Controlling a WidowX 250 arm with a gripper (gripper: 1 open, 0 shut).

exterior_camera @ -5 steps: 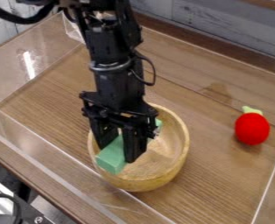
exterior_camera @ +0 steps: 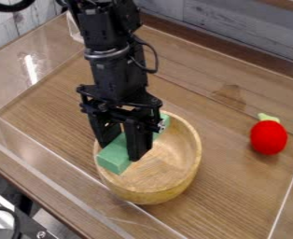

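The black robot arm reaches down from the top centre, its gripper (exterior_camera: 124, 140) shut on a mint-green block (exterior_camera: 113, 160) held over the left side of a light wooden bowl (exterior_camera: 163, 181). The block's far end shows at the bowl's back, partly hidden behind the gripper.
A red tomato-like object (exterior_camera: 269, 138) with a pale green top lies at the right on the wooden table (exterior_camera: 230, 196). The table's front right and far back are clear. A black cable lies at the bottom left.
The gripper and the held block have moved slightly up and to the left. The bowl and red object have stayed in place.
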